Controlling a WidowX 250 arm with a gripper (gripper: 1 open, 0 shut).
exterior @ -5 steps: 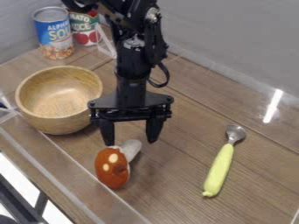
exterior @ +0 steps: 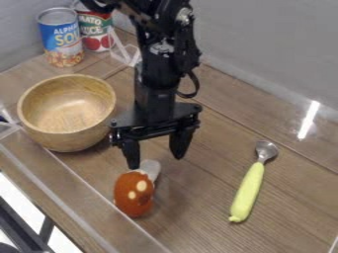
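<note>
The black gripper (exterior: 156, 150) hangs open over the wooden table, its fingers pointing down just above a small object with a red-brown, pale-spotted cap (exterior: 133, 195) and a pale stem. To its left sits a tan bowl (exterior: 66, 109), empty as far as it shows.
A yellow-green handled utensil (exterior: 246, 190) lies at the right. Two cans, a blue one (exterior: 61, 37) and a red one (exterior: 98, 30), stand at the back left. A wall edges the table behind. The table between the gripper and the utensil is clear.
The gripper has shifted slightly to the right. The red-capped object looks slightly shifted or turned, with its stem more upright in view.
</note>
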